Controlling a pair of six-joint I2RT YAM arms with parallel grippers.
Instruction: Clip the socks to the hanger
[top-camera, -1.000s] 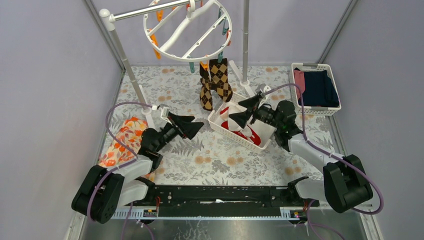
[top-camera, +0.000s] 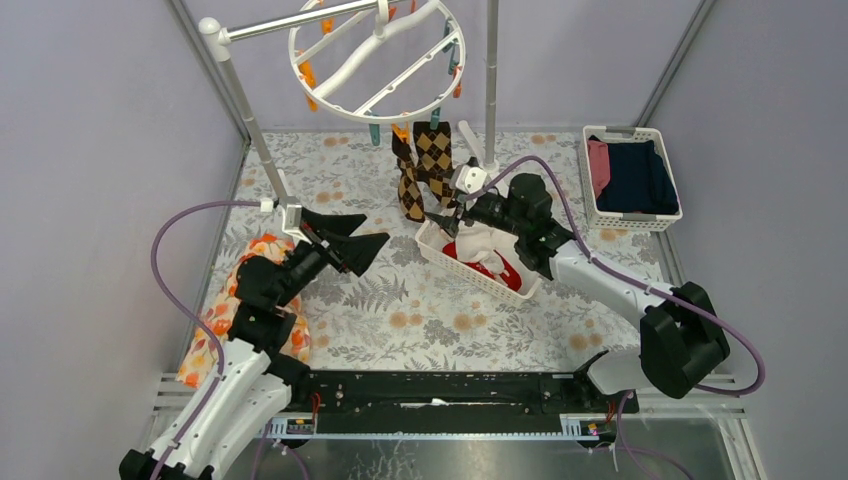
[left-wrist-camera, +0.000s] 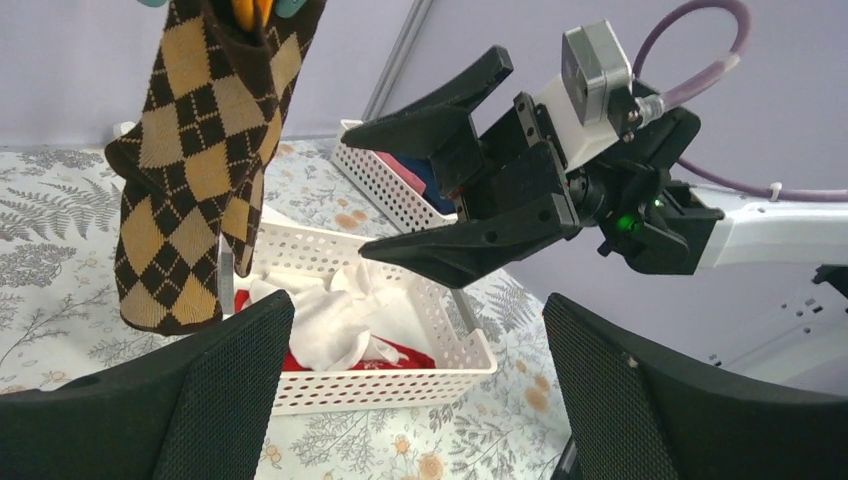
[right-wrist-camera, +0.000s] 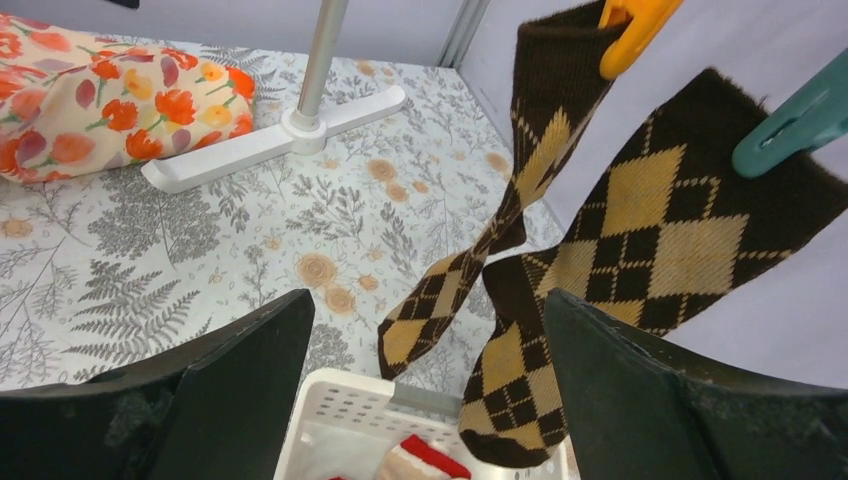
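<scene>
A pair of brown-and-tan argyle socks (top-camera: 434, 152) hangs by clips from the front of the round white hanger (top-camera: 372, 117). In the right wrist view, an orange clip (right-wrist-camera: 640, 32) and a teal clip (right-wrist-camera: 795, 120) pinch the tops of the socks (right-wrist-camera: 650, 220). My right gripper (top-camera: 446, 212) is open beside the hanging socks, over the near basket; nothing shows between its fingers. Open and empty, my left gripper (top-camera: 374, 240) stands to the left, apart from the socks.
Below the right gripper, a white basket (top-camera: 470, 278) holds white and red cloth. Another basket (top-camera: 632, 222) with dark and pink cloth stands at the back right. Floral fabric (top-camera: 262, 262) lies beneath the left arm. Hanger poles (top-camera: 491, 80) rise behind. The front middle is clear.
The left gripper has moved left, away from the socks. My right gripper has moved left, closer to the socks. The hanger's clips and the socks have shifted slightly left.
</scene>
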